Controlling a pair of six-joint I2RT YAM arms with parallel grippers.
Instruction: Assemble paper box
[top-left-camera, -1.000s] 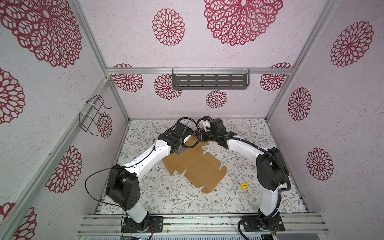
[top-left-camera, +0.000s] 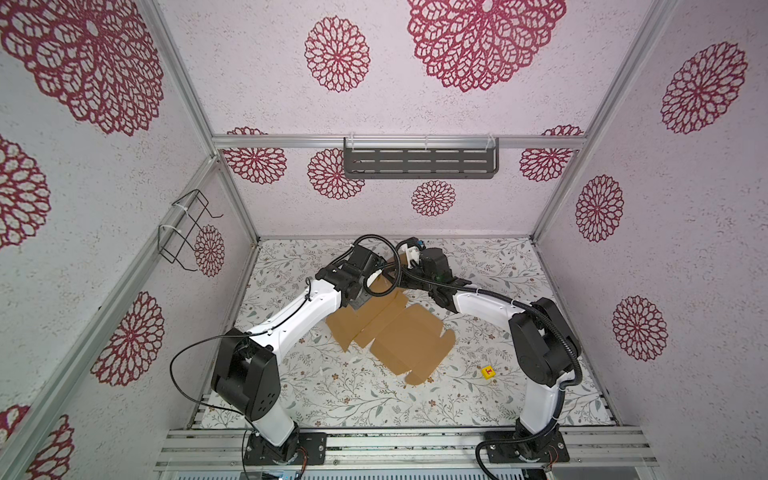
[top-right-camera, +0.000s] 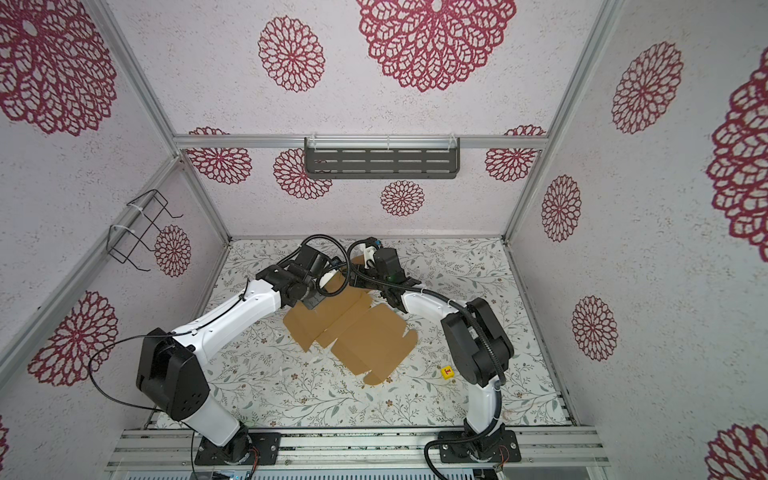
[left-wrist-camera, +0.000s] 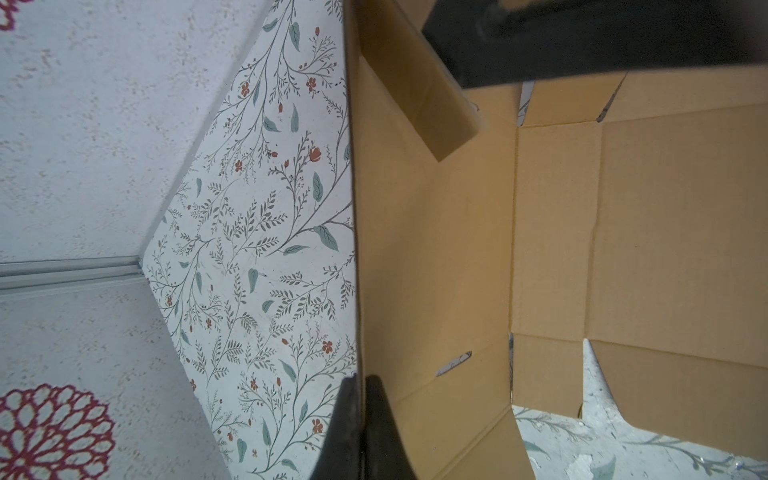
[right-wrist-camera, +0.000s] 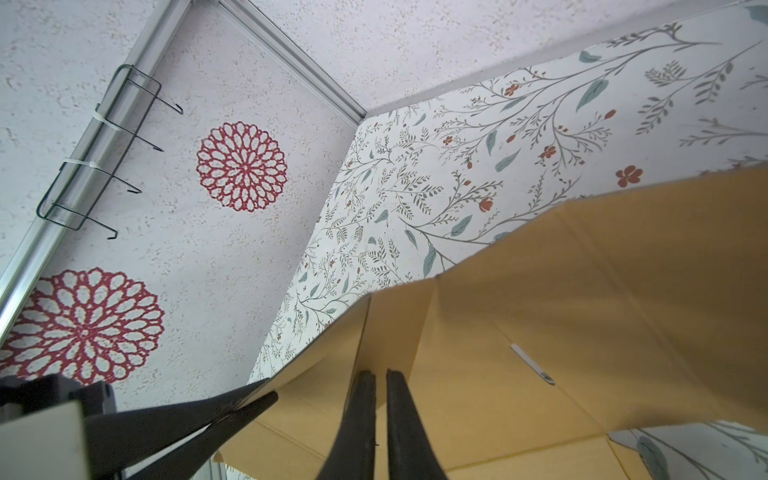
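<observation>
The brown cardboard box blank lies partly unfolded at the middle of the table, its far panel raised under both arms. In the left wrist view my left gripper is shut on that raised panel's long outer edge. A small side flap folds inward at the panel's other end, touched by my right gripper's dark, blurred finger. My right gripper looks nearly closed in its own wrist view, with the flap running down between its fingers. From above, the arms hide both fingertips.
A small yellow block sits on the table at the front right. Both grippers are close together, with black cables looping over them. Free table lies at the front and on the right.
My right gripper has moved a little left and nearer, towards the left one. The left arm has stayed put. The lower cardboard panels have shifted very slightly to the right.
</observation>
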